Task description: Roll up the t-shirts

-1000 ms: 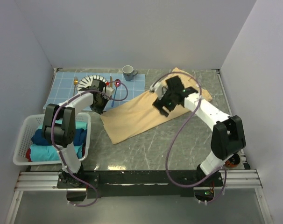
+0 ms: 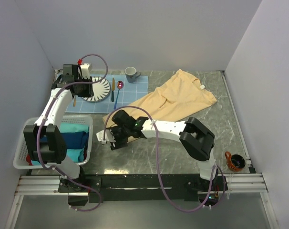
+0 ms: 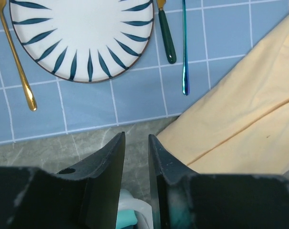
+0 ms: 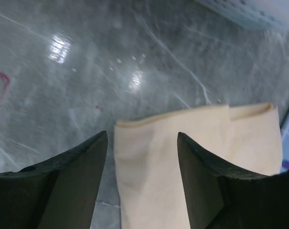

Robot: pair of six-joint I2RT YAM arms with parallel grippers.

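Note:
A pale orange t-shirt (image 2: 169,97), folded into a long strip, lies diagonally across the counter with its wider end at the back right. My right gripper is open above the strip's near-left end, with a corner of the cloth (image 4: 149,143) visible between and below its fingers; they do not appear closed on it. My left gripper stands part open over the blue mat by the plate, empty, with the cloth's edge just to its right in the left wrist view. Rolled blue and teal shirts (image 2: 74,139) fill the basket.
The white basket (image 2: 90,138) stands at front left, under the left arm. A striped plate (image 2: 102,88), cutlery and a grey mug (image 2: 130,74) sit at the back on the blue mat (image 2: 139,86). An orange-brown cup (image 2: 236,162) is at front right. Bare counter lies in front of the shirt.
The right gripper has swept left and forward from over the shirt's middle to its near-left end. My left gripper has drawn away from that end, back and left over the plate.

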